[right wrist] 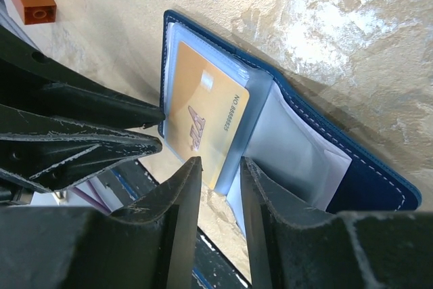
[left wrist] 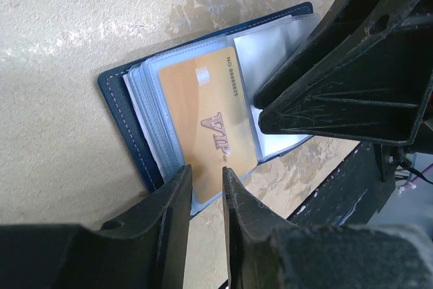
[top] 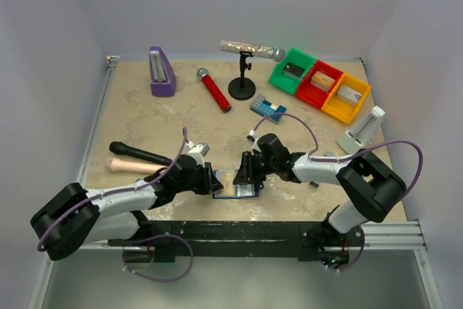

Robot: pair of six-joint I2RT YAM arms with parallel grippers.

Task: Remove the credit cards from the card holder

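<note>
The dark blue card holder point(top: 241, 195) lies spread on the table near its front edge, with both grippers over it. Its clear sleeves show in both wrist views, and a gold card point(left wrist: 204, 116) marked VIP sits in the left-hand sleeve. In the left wrist view, my left gripper is part open, its fingertips over the gold card's near end. Between the fingers of my right gripper, also part open, there is a gap beside the sleeve's edge; whether they touch the sleeve I cannot tell. The gold card point(right wrist: 201, 111) lies left of the right fingers.
Behind the holder lie a blue block tray point(top: 268, 108), a microphone stand point(top: 242, 87) and a red microphone point(top: 214, 90). Coloured bins point(top: 320, 83) stand at the back right. A black baton point(top: 139, 153) lies left. Mid-table is mostly clear.
</note>
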